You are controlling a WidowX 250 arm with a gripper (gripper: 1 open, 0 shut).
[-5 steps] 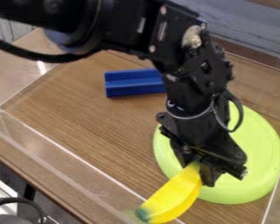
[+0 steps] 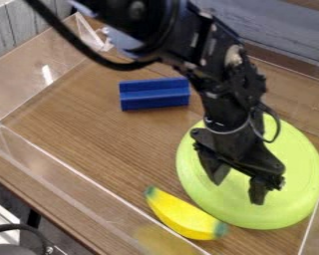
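A yellow toy banana (image 2: 185,215) with green tips lies on the wooden surface at the front edge of a light green plate (image 2: 287,199), near the clear rim. My black gripper (image 2: 238,181) is above the plate, behind and to the right of the banana and apart from it, its fingers open with nothing seen between them.
A blue block (image 2: 155,96) lies at the back left. The wooden surface (image 2: 89,134) is clear to the left of the plate, bounded by clear walls at the left and front.
The banana has left the gripper and now lies at the front of the plate, turned the other way. The gripper has opened and moved up and back from it.
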